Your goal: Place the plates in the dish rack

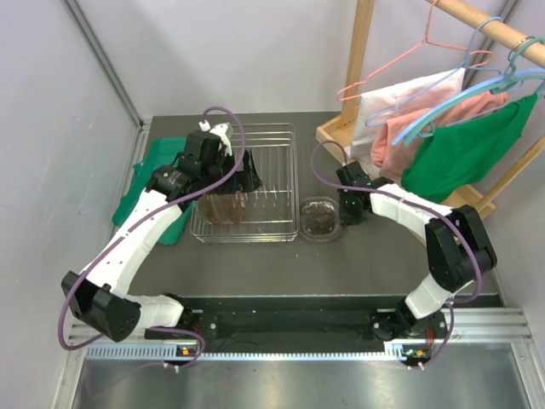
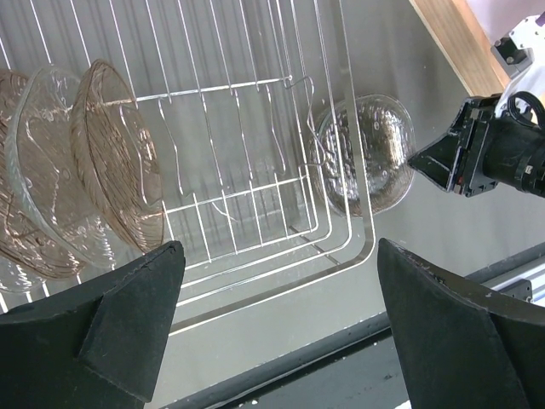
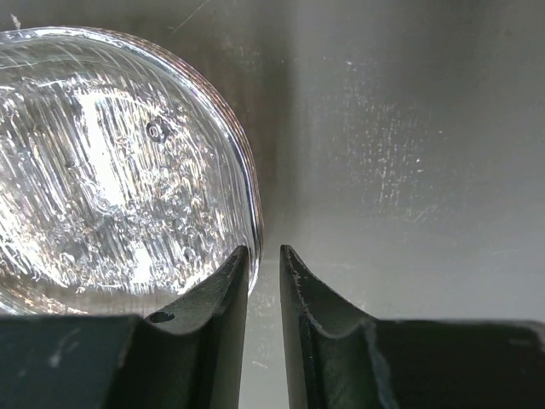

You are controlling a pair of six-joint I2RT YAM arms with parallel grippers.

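Observation:
A clear glass plate point(image 1: 319, 219) lies flat on the table just right of the wire dish rack point(image 1: 295, 183). At its right edge is my right gripper, fingers part open; in the right wrist view the left fingertip reaches the plate's rim, the other finger is beyond it over bare table. Over the rack hangs my left gripper, open wide with nothing between its fingers. Several plates stand on edge in the rack's left part, a brownish plate point(image 2: 117, 158) and a clear plate point(image 2: 55, 166) among them.
The rack's right part is empty. A green cloth point(image 1: 145, 183) lies left of the rack. At the back right stands a wooden clothes stand point(image 1: 351, 106) with hangers and cloths. The table front point(image 1: 255, 271) is clear.

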